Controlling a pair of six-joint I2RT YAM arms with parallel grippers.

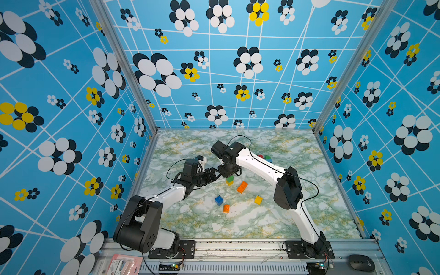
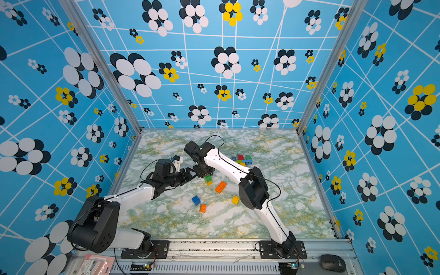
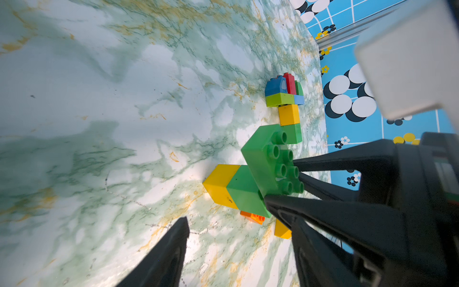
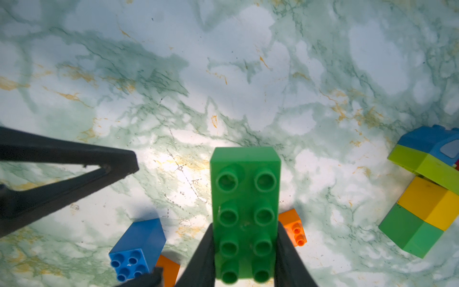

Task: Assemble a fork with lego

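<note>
My right gripper is shut on a long green brick, seen studs-up in the right wrist view and above a yellow-and-green pair in the left wrist view. My left gripper stands part open just left of it, nothing between its fingers; one black fingertip shows at the left of the right wrist view. In both top views the two grippers meet near mid-table, partly hiding the green brick.
An assembled cluster of coloured bricks lies behind, to the right. A blue brick, orange bricks and a yellow brick lie loose toward the front. The back-left table is clear.
</note>
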